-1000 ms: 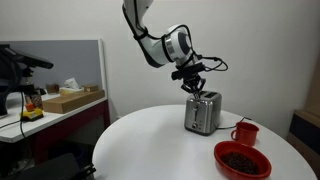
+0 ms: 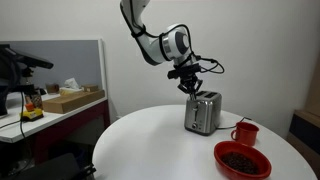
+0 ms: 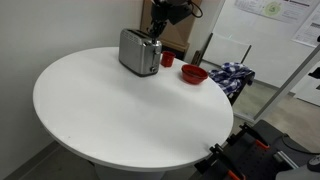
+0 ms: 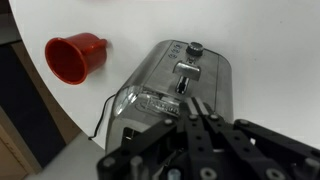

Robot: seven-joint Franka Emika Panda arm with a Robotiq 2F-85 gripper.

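Observation:
A silver toaster (image 2: 203, 114) stands upright on the white round table (image 2: 145, 140), its lever (image 4: 187, 70) showing on the front end in the wrist view. My gripper (image 2: 193, 95) points down at the toaster's top edge, close above the lever end. In the wrist view the fingertips (image 4: 190, 106) are together over the toaster's top, with nothing visible between them. Whether they touch the metal I cannot tell. The gripper's own body hides much of the toaster's top there.
Beside the toaster stands a red mug (image 2: 245, 133). A red bowl (image 2: 242, 160) with dark contents sits nearer the front. A black cord (image 4: 101, 118) runs from the toaster toward the mug side. The table's left part is bare.
The arm and gripper have shifted at most very slightly at the toaster's top. Toaster, mug and bowl stay where they were.

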